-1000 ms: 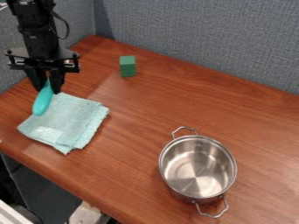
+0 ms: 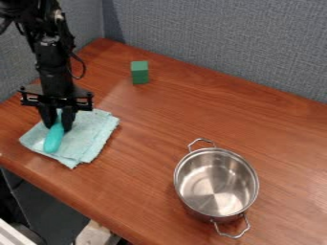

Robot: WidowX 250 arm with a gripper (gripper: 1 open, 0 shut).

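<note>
My black gripper [image 2: 57, 115] reaches down at the left of the table over a pale folded cloth [image 2: 84, 143]. A turquoise elongated object [image 2: 53, 140] sits between or just under its fingertips, its lower end over the cloth. Whether the fingers are closed on it is hard to make out, as the gripper's body covers its upper end.
A steel pot [image 2: 216, 182] with two handles stands at the front right. A green block [image 2: 140, 72] is at the back. The wooden table [image 2: 243, 115] is clear in the middle and back right, with grey walls behind.
My gripper has come down and slightly toward the front, and the turquoise object has moved down with it onto or just over the cloth.
</note>
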